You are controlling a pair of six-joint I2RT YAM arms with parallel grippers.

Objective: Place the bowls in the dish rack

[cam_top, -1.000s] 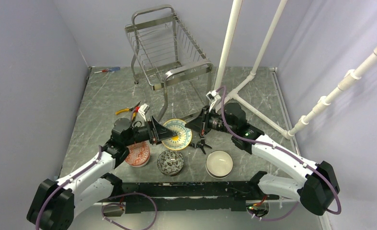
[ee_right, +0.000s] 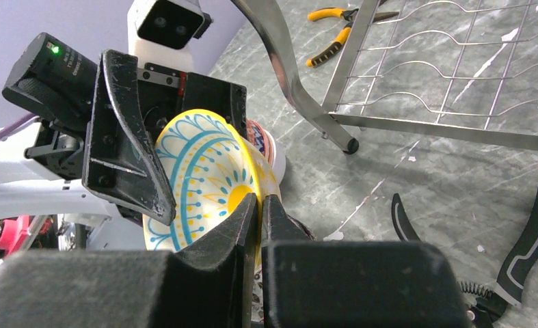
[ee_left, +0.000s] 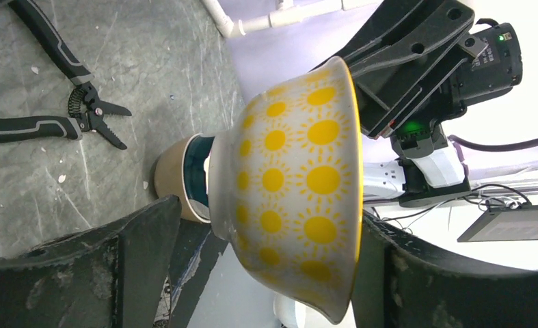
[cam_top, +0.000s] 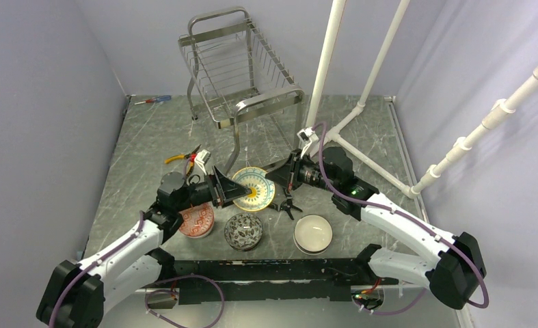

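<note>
A yellow-rimmed, sun-patterned bowl (cam_top: 256, 181) (ee_left: 290, 178) (ee_right: 197, 164) is held in the air upright between the two arms. My right gripper is shut on its rim. My left gripper stands open around the bowl, one finger either side. The steel dish rack (cam_top: 259, 102) stands empty behind. On the floor in front are a red patterned bowl (cam_top: 196, 222), a dark floral bowl (cam_top: 243, 231) and a cream bowl (cam_top: 312, 234).
Black pruners (ee_left: 40, 128) lie beneath the arms, yellow pliers (cam_top: 174, 158) left of the rack, a screwdriver (cam_top: 158, 99) at the back left. White pipes (cam_top: 355, 149) stand on the right.
The held bowl and my right gripper have risen slightly in the top view; my left arm has shifted very slightly.
</note>
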